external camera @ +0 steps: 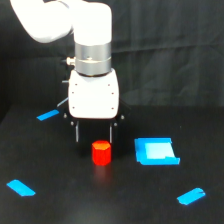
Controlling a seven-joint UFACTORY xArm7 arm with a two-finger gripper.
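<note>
A small red block (101,154) is on the dark table near the middle of the view. My gripper (95,136) points down just above and perhaps behind it, its fingers (77,131) standing wide apart. Nothing is held between them. In the picture the block appears just below the gap, right of its centre. Its exact depth relative to the fingertips is hard to judge.
To the right of the block lies a blue square tray or frame (141,145) with a lighter inside. Flat blue pieces lie at the front left (20,187), front right (191,196) and back left (48,115). The table's front middle is clear.
</note>
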